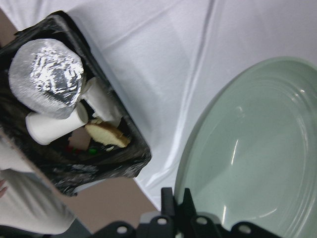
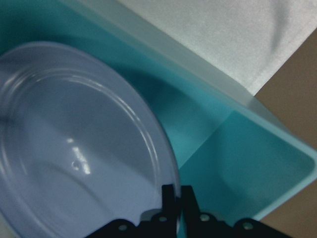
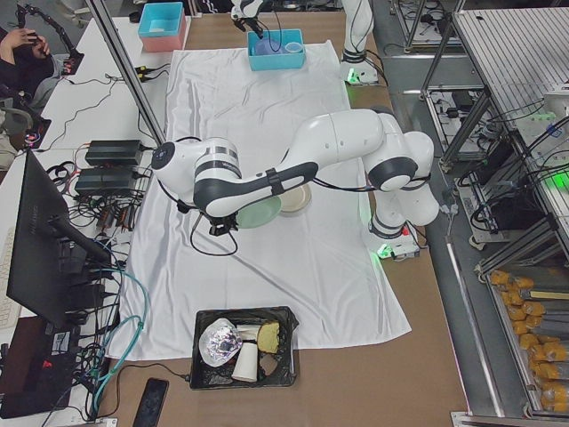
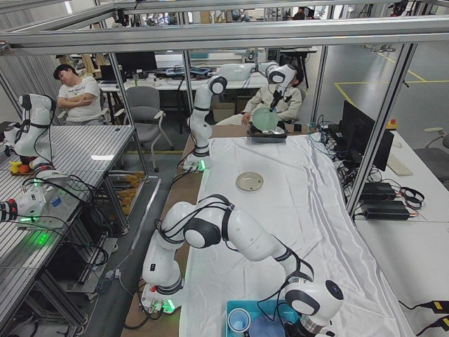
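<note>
A green plate [image 1: 247,148] is held by its rim in my left gripper, which is shut on it, above the white cloth. Beside it in the left wrist view lies a black-lined bin [image 1: 54,166] with foil, cups, bread and scraps. In the right wrist view, my right gripper is shut on the rim of a blue plate [image 2: 79,129] in or just over a turquoise box [image 2: 252,163].
A cream plate [image 4: 249,181] lies on the middle of the cloth [image 4: 280,217]. The blue box also holds a cup [image 4: 238,320]. A monitor [image 3: 40,258] and cables line the side of the table.
</note>
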